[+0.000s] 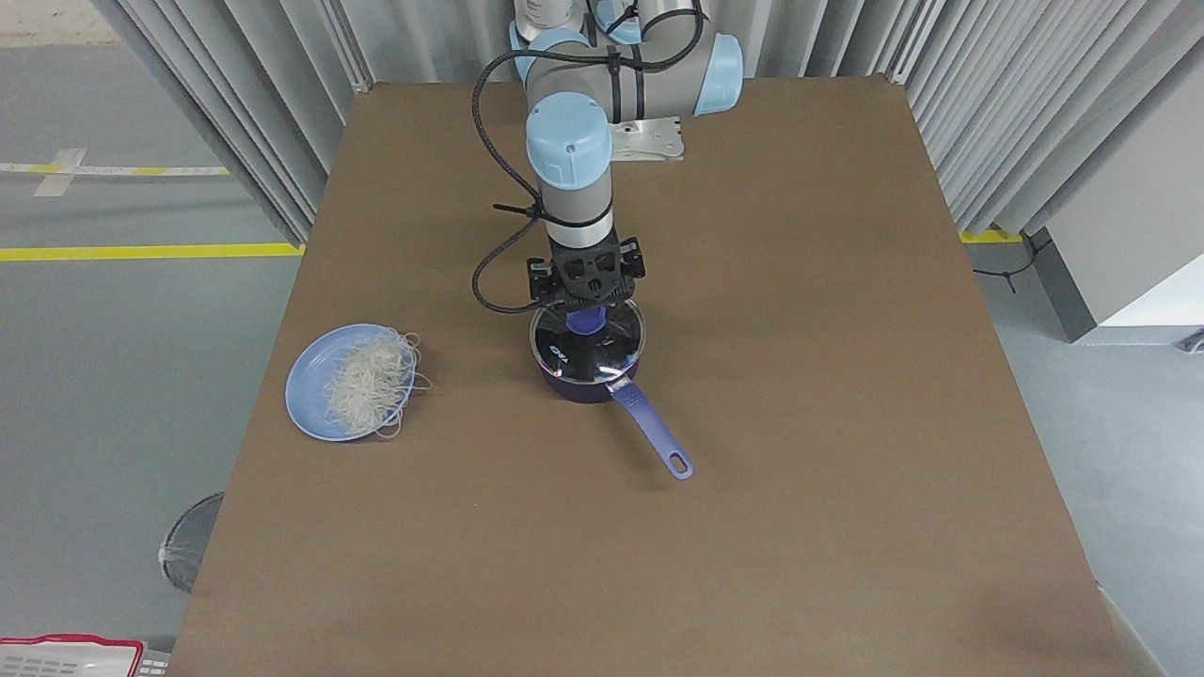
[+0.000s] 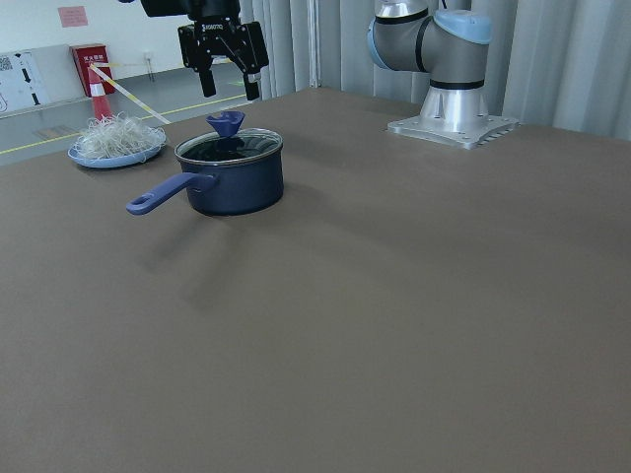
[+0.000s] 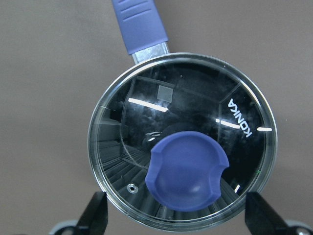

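Note:
A dark blue saucepan (image 2: 237, 187) with a glass lid (image 3: 122, 117) and blue knob (image 3: 187, 171) stands mid-table, its handle (image 1: 648, 423) pointing toward the front right in the front view. My gripper (image 2: 229, 81) hangs open above the lid, nothing between its fingers; in the wrist view its fingertips frame the knob from either side at the bottom. A light blue plate (image 1: 316, 384) holding white noodle-like strands (image 1: 370, 382) lies to the pan's left in the front view.
The brown table (image 1: 790, 474) is clear to the right and in front of the pan. The arm's base plate (image 2: 452, 130) stands at the back.

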